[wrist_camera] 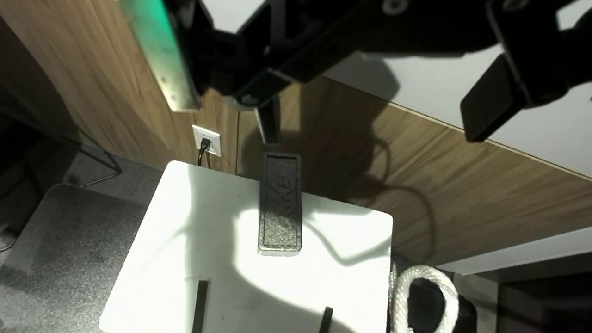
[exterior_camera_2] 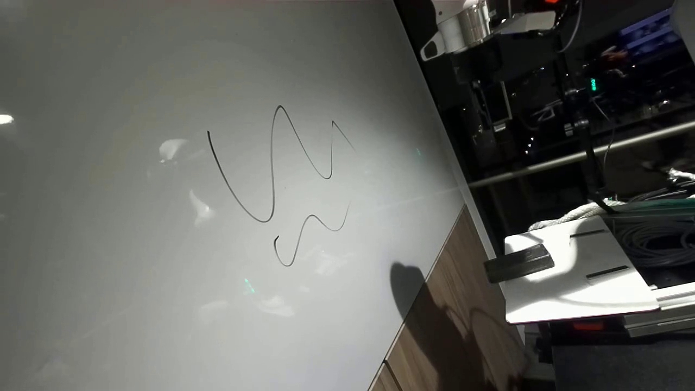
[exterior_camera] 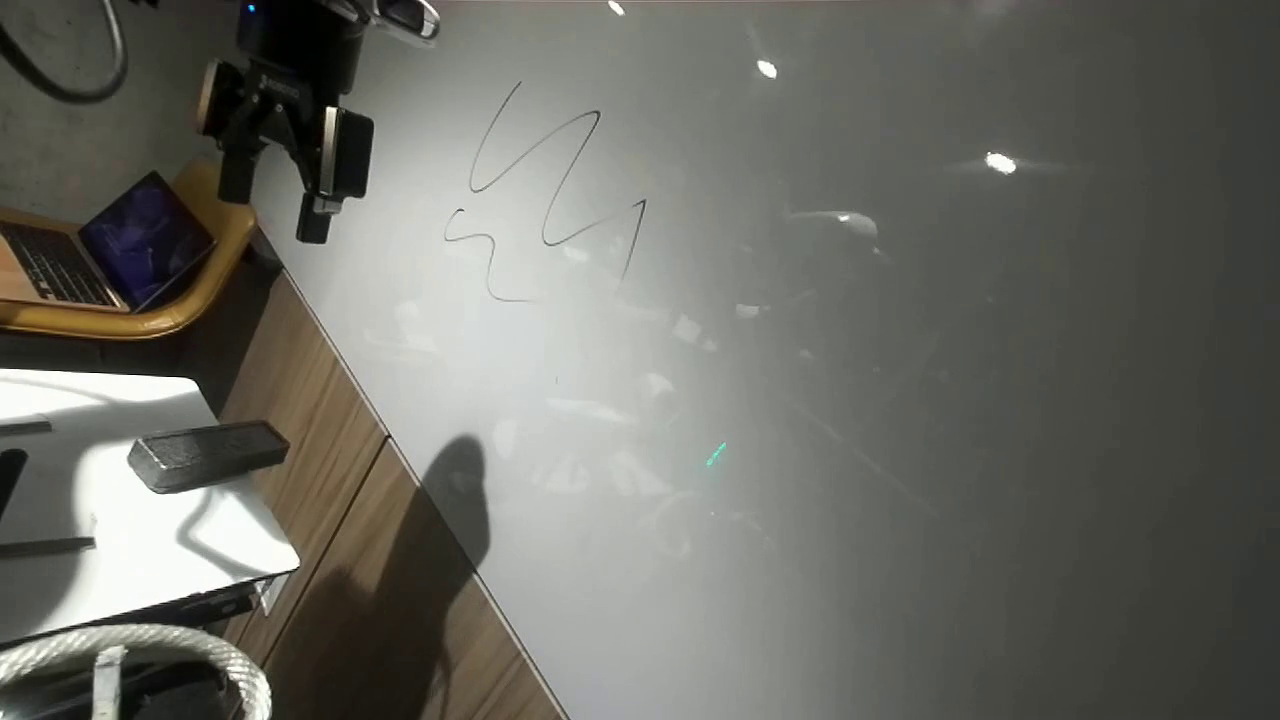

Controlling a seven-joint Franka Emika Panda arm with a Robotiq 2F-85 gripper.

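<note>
A dark rectangular block, like a whiteboard eraser (wrist_camera: 280, 202), lies on a white platform (wrist_camera: 150, 249), one end sticking out past its edge toward the wood panel. On the whiteboard (exterior_camera: 960, 420) are two wavy black lines, a larger one (exterior_camera_2: 273, 163) and a smaller one (exterior_camera_2: 303, 229). My gripper (exterior_camera: 276, 202) hangs above the platform with its fingers apart and nothing between them. From the wrist view, the open gripper spans the top of the picture, with the block below and closer to its left finger. Exterior view 2 shows the gripper dimly against a dark background.
A laptop (exterior_camera: 144, 246) rests on a yellow chair (exterior_camera: 180, 314). Coiled white rope (wrist_camera: 424, 272) lies beside the platform. Wood panelling (wrist_camera: 344, 150) borders the board, with a power outlet (wrist_camera: 206, 139) in it. Two dark slots cross the platform.
</note>
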